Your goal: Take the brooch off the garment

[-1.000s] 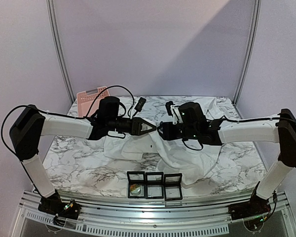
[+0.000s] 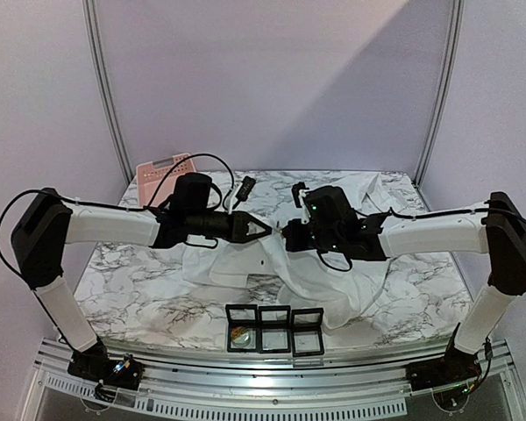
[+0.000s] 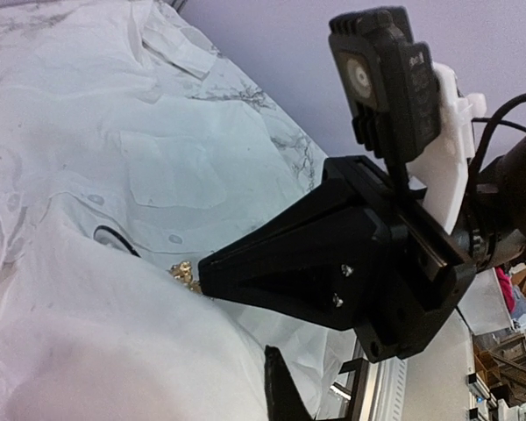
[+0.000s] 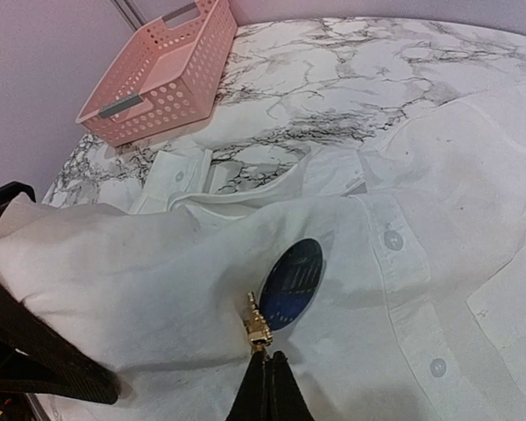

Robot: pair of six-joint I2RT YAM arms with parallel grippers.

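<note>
The white garment (image 2: 333, 289) is bunched up between my two grippers over the table. A gold brooch (image 4: 258, 326) sits on the raised cloth beside a dark blue oval patch (image 4: 291, 282). My right gripper is shut, its tips just below the brooch; in the left wrist view the gold piece (image 3: 182, 274) shows right at its tips. My left gripper (image 2: 265, 230) is shut at the raised fold of cloth, seen at the left edge of the right wrist view; whether fabric is between its fingers is hard to see.
A pink basket (image 4: 158, 88) stands at the back left. Three small black open boxes (image 2: 274, 348) sit along the front edge, the left one containing something gold. Bare marble table (image 2: 123, 289) shows at the sides and front.
Both grippers have shifted slightly to the left. The cloth between them has moved slightly with them. My right gripper has closed at the gold brooch without catching it, and the brooch is still on the cloth.
</note>
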